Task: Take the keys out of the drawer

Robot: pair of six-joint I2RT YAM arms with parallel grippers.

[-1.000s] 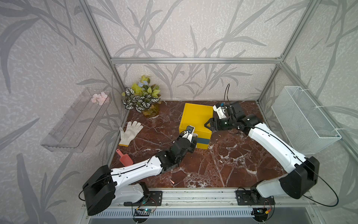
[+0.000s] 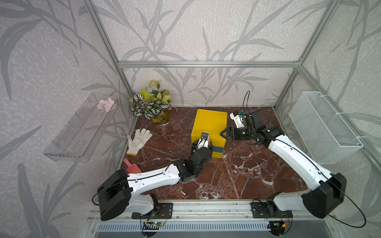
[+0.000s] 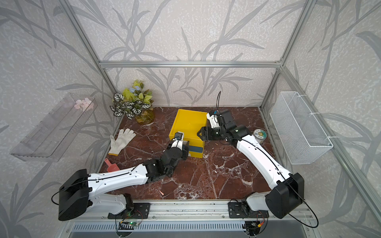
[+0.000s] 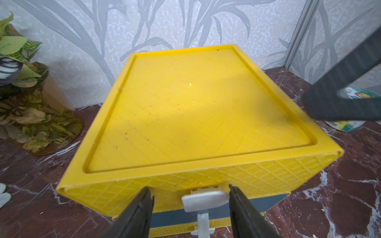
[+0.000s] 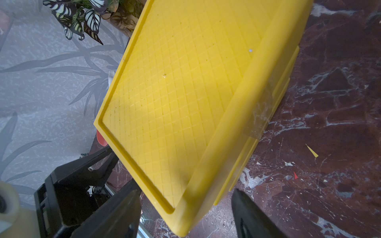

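The yellow drawer box (image 2: 209,121) stands mid-table, its front latch (image 4: 204,200) visible in the left wrist view. My left gripper is open around that latch, fingers either side, not visibly gripping it. My right gripper is open at the box's right top edge, the rim between its fingers. No keys are visible.
A potted plant (image 2: 150,103) stands at the back left, with a white glove (image 2: 139,140) and pink scoop (image 2: 133,167) on the left. A round tin (image 3: 259,134) lies behind the right arm. The table's front is fairly clear.
My left gripper has moved slightly rightward along the box front. My right arm has shifted a little to the right. The box looks almost unchanged.
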